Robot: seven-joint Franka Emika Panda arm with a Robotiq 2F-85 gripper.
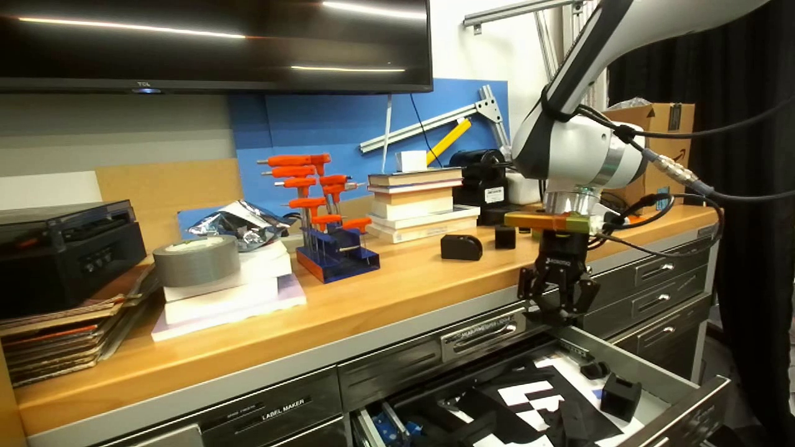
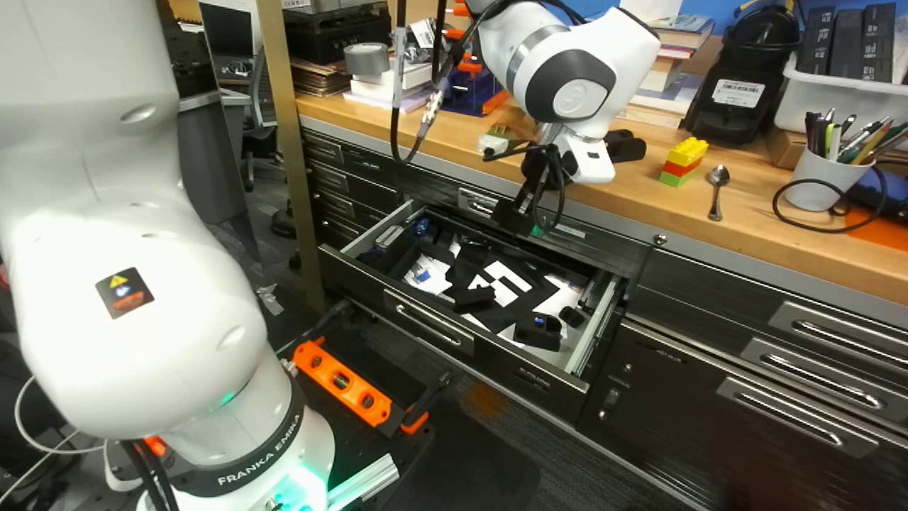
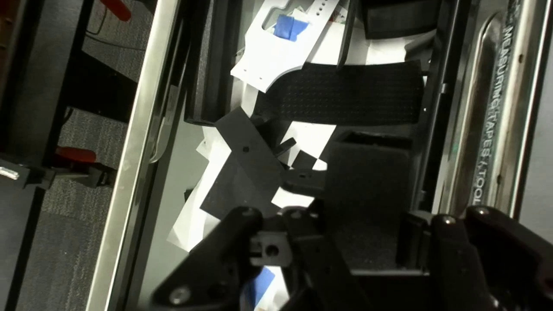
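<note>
A black block-like piece (image 3: 368,191) is between the fingers of my gripper, which is shut on it in the wrist view. In exterior view 1 the gripper (image 1: 557,290) hangs just in front of the counter edge, at the back of the open drawer (image 1: 630,350). Exterior view 2 shows the held piece (image 2: 513,217) above the drawer's back part, apart from the contents below. Black parts, white sheets and a black strap-like piece (image 3: 357,93) lie inside the drawer.
On the wooden counter stand a rounded black piece (image 1: 461,247), a small black cube (image 1: 505,238), stacked books (image 1: 421,205) and a hex-key stand (image 1: 335,253). A toy brick stack (image 2: 683,162) and a spoon (image 2: 717,191) lie farther right.
</note>
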